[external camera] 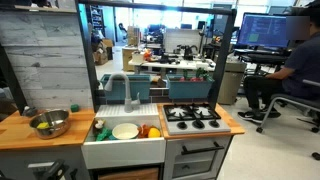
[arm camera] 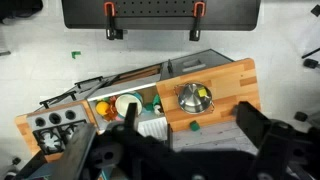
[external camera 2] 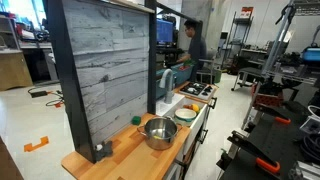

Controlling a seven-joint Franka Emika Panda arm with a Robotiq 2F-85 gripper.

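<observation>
In the wrist view my gripper hangs high above a toy kitchen, its dark fingers (arm camera: pixel 265 135) spread wide with nothing between them. Below it a metal pot (arm camera: pixel 194 97) rests on the wooden counter (arm camera: pixel 236 80), a yellow item (arm camera: pixel 204 92) inside. The sink (arm camera: pixel 97 102) holds a pale bowl (arm camera: pixel 124 103), a small orange-yellow item (arm camera: pixel 102 108) and green items. A small green object (arm camera: pixel 194 126) lies on the counter beside the pot. Exterior view 2 shows the pot (external camera 2: pixel 158 132) too. I cannot make out the gripper in either exterior view.
A stove (external camera: pixel 192 118) with dark burners adjoins the sink, and a grey faucet (external camera: pixel 126 88) rises behind it. Grey plank wall panels (external camera 2: pixel 115 75) stand along the counter's back. A dark bench (arm camera: pixel 160 14) with red-edged clamps lies opposite the cabinets, with open floor between.
</observation>
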